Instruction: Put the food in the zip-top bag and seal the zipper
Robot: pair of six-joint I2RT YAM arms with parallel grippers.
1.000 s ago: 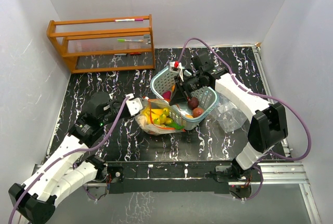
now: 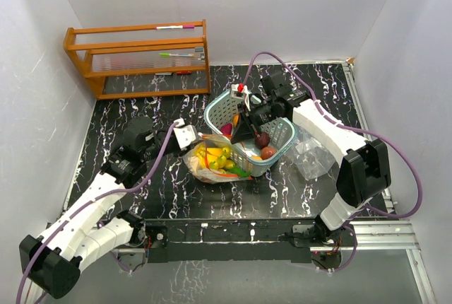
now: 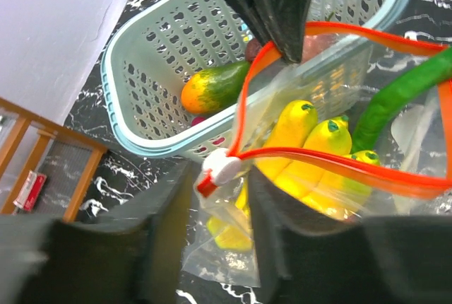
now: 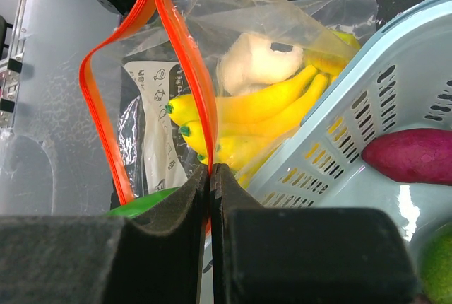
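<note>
The zip bag (image 2: pixel 215 166) lies front-centre with yellow bananas (image 3: pixel 300 148) and a green vegetable (image 3: pixel 395 99) inside, its orange zipper (image 3: pixel 339 166) gaping. My right gripper is shut on the zipper edge beside the basket (image 2: pixel 279 150). My left gripper is part open at the white slider (image 3: pixel 222 168) on the zipper's end; whether it touches the slider is unclear. In the basket are a mango-like fruit (image 3: pixel 215 88), a purple-red item (image 4: pixel 402 155) and round fruits (image 2: pixel 268 152).
A wooden rack (image 2: pixel 134 92) stands at the back left. A clear plastic item (image 2: pixel 314 159) lies right of the basket. The dark table is clear at front left.
My left gripper has moved slightly up and right toward the zipper's end. The right arm, basket and bag look much the same.
</note>
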